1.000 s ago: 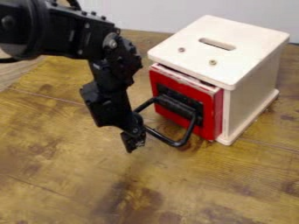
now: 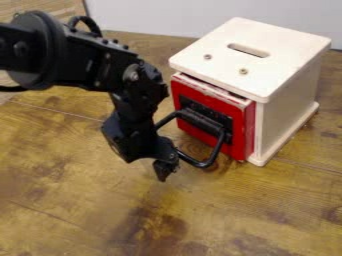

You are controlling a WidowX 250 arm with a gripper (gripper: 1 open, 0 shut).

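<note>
A cream wooden box (image 2: 286,115) with a slot and two screws on top stands at the right, its red front panel (image 2: 238,146) facing left. A black loop handle (image 2: 198,163) sticks out from that panel toward the arm. My black gripper (image 2: 163,168) hangs low at the left end of the handle, close beside it; whether it touches the handle or has anything between its fingers is unclear.
The wooden tabletop (image 2: 80,210) is clear in front and to the left of the arm. A pale wall (image 2: 160,15) runs behind.
The arm and gripper have shifted slightly to the right, toward the handle. The box and its panel look unchanged.
</note>
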